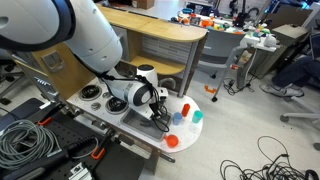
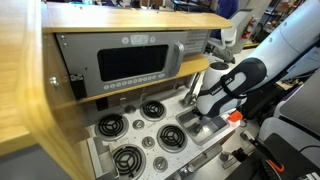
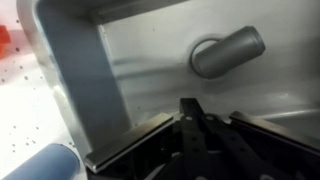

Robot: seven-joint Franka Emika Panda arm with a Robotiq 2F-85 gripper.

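Observation:
My gripper is shut over the grey sink basin (image 3: 108, 80), and nothing shows between its fingers. A dark grey cylindrical cup (image 3: 228, 52) lies on the basin floor, ahead of the fingertips and apart from them. In exterior view 1 the arm reaches down over the sink (image 1: 140, 124); its own body hides much of the gripper there. The second exterior view shows the arm bent over the sink (image 2: 172, 138) too, with the fingers too small to make out.
Beside the sink, a white counter end (image 1: 189, 132) holds a red cup (image 1: 186, 109), a blue cup (image 1: 177, 118), a teal cup (image 1: 197, 116) and an orange-red item (image 1: 171, 141). Stove burners (image 2: 128, 158) lie on the other side. A shelf with a microwave (image 2: 130, 62) stands behind.

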